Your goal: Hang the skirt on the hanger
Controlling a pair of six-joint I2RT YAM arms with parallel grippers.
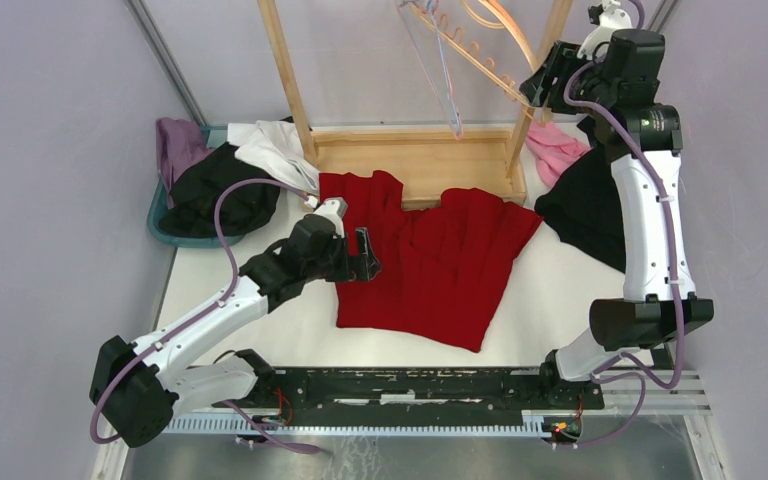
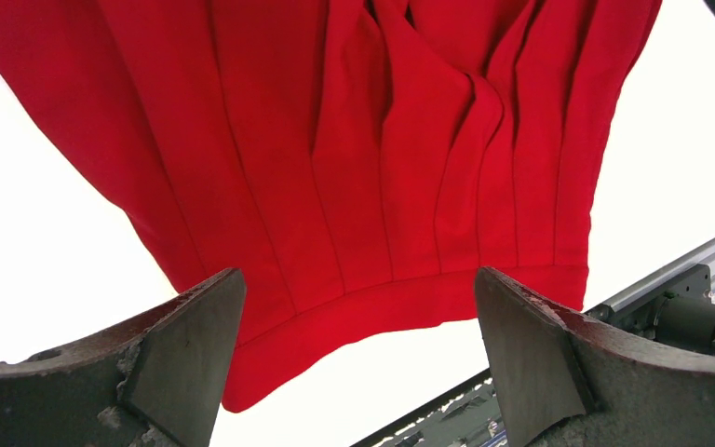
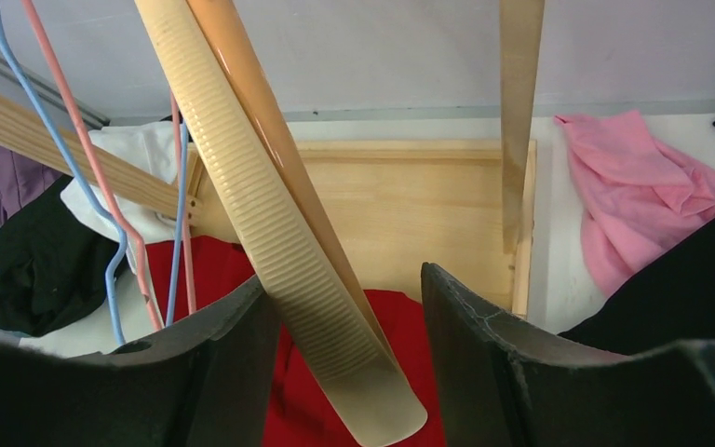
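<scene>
The dark red skirt (image 1: 430,260) lies spread and wrinkled on the white table, its wider far side against the wooden rack's base. Low over its left part, my left gripper is open, with no cloth between its fingers. At the rack's right post, my right gripper stands open around the end of what looks like the wooden hanger (image 3: 270,223), a pale bar with an orange-brown one behind it. The bar passes close to the left finger; a gap shows before the right finger (image 3: 456,317).
The wooden rack (image 1: 420,165) stands at the back centre. Thin blue and pink hangers (image 1: 448,95) dangle from it. A teal basket (image 1: 165,225) of clothes is on the left; pink cloth (image 1: 557,150) and black cloth (image 1: 590,215) lie on the right.
</scene>
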